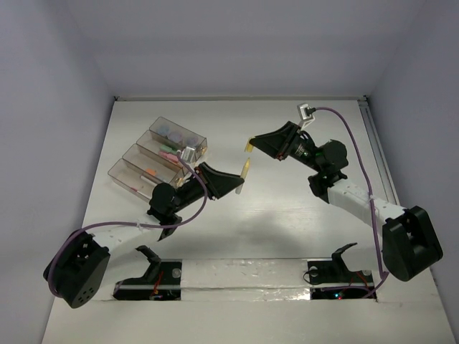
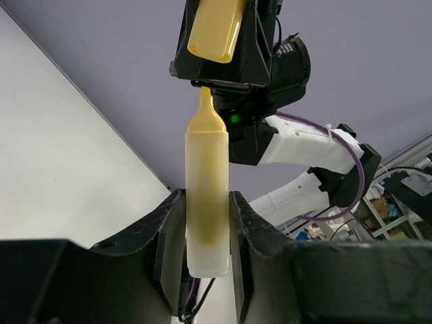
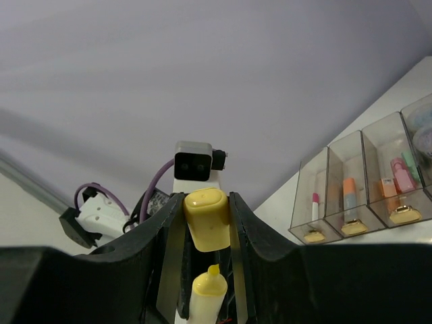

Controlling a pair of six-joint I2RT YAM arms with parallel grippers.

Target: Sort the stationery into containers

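Observation:
A glue bottle, pale with a yellow pointed nozzle, stands nearly upright in my left gripper, which is shut on it. My right gripper is shut on a yellow cap. In the top view the cap sits just above the bottle's nozzle, a small gap between them. The bottle's uncapped tip also shows below the cap in the right wrist view. On the table's left side stands the clear container set with several compartments.
The compartments hold an orange-capped glue tube, a marker, pink and green items and round tubs. Both arms meet mid-air over the table's middle. The table's right side is clear.

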